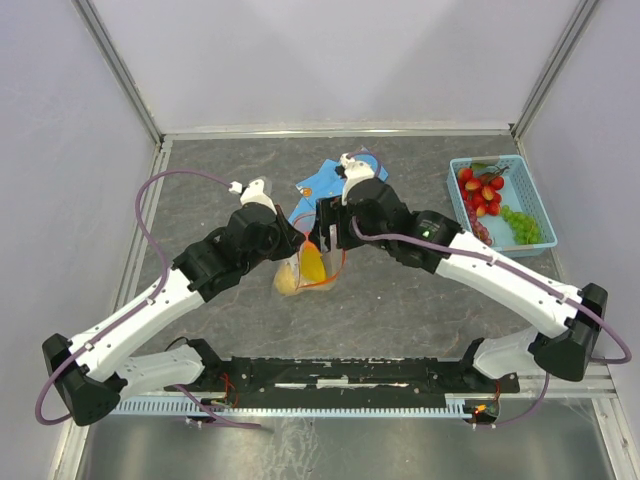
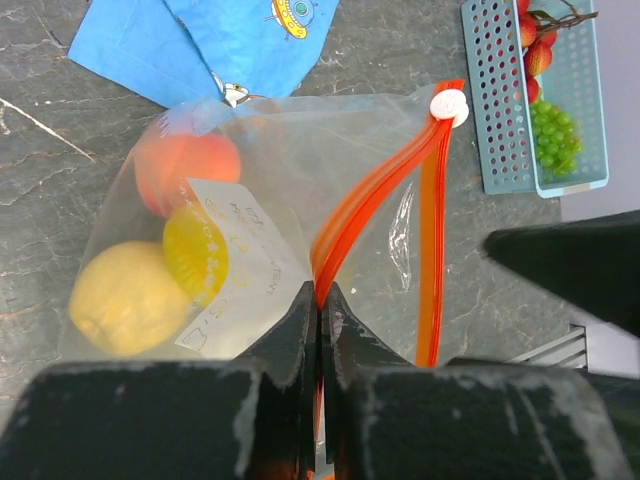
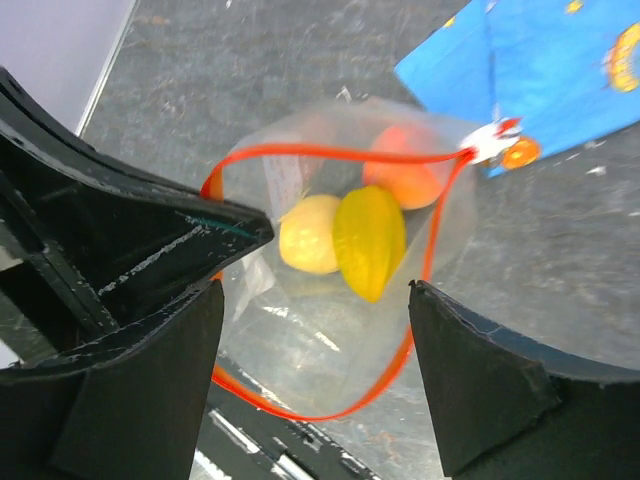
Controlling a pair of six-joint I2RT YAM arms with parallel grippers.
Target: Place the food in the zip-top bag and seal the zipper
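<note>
The clear bag [image 1: 310,270] with orange zipper holds a pale yellow fruit [image 2: 127,298], a bright yellow fruit [image 3: 368,240] and a red one [image 2: 182,165]. My left gripper is shut on the orange zipper edge. Beside it, my right gripper is over the bag's open mouth, fingers apart, with nothing clearly held between them. A white slider [image 2: 448,105] is at one end of the zipper.
Blue printed cloths [image 1: 325,180] lie behind the bag. A light blue basket [image 1: 460,205] of strawberries and grapes stands at the right. The grey table around the bag is otherwise clear.
</note>
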